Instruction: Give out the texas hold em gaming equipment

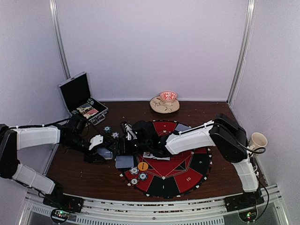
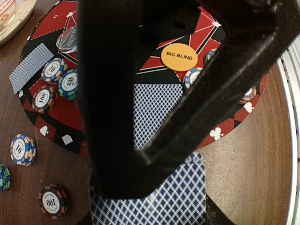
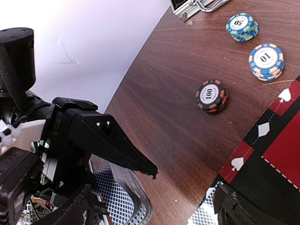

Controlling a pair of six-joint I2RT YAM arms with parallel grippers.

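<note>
My left gripper (image 1: 96,150) is shut on a blue-backed card deck (image 2: 147,211) at the left edge of the round mat (image 1: 190,180). My right gripper (image 1: 124,140) has reached close beside it over the mat's left side, part open, with no card visible between its fingers. Face-down blue cards (image 1: 124,162) lie on the mat, by the orange BIG BLIND disc (image 2: 179,56) and chip stacks (image 2: 69,84). The middle cards are mostly hidden by the right arm in the top view.
A chip case (image 1: 84,103) is at back left, a plate (image 1: 159,105) with a bowl at back centre, a mug (image 1: 258,139) at the right edge. Loose chip stacks (image 3: 211,95) stand on the wood left of the mat. The front right table is clear.
</note>
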